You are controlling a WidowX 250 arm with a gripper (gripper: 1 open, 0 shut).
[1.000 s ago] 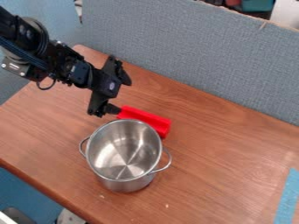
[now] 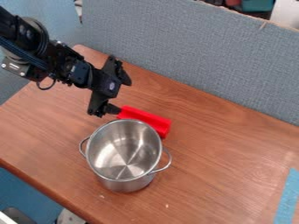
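A black robot arm reaches in from the upper left, its gripper (image 2: pixel 111 101) open just left of a long, red rectangular object (image 2: pixel 146 120). The red object lies on the wooden table, partly behind a steel pot (image 2: pixel 122 154) with two side handles, which stands in the lower middle. Nothing shows held in the gripper.
The wooden table (image 2: pixel 233 157) is clear to the right of the pot and behind the red object. A grey padded wall (image 2: pixel 198 52) runs along the back. A strip of blue tape (image 2: pixel 288 194) is at the right.
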